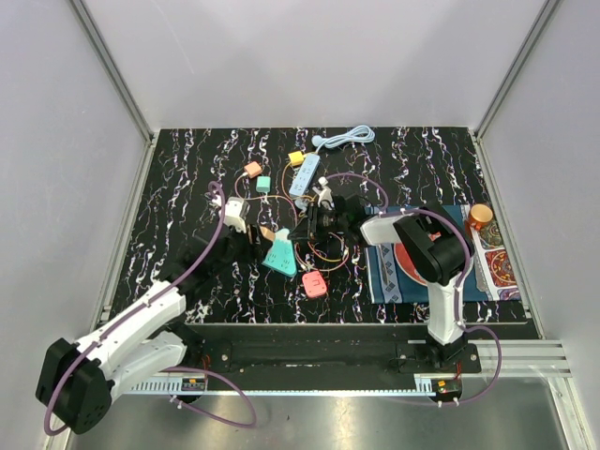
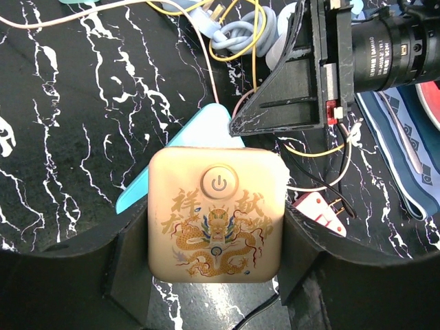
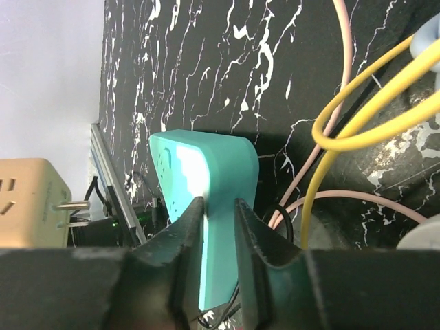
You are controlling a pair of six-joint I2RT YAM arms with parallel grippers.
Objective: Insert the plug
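Observation:
My left gripper is shut on a peach charger cube [image 2: 213, 206], printed with a gold dragon. In the right wrist view the cube [image 3: 27, 206] shows sockets and metal prongs on its side. A teal power strip [image 3: 182, 175] lies beside it, under my right gripper, whose dark fingers reach onto it; whether they grip it is hard to tell. In the top view the teal strip [image 1: 279, 259] sits between both grippers.
Around them lie yellow and pink cables, a red charger [image 1: 314, 285], a light blue strip [image 1: 305, 173] and small cubes [image 1: 263, 184]. A blue mat [image 1: 384, 286] and an orange jar [image 1: 480, 215] are at the right.

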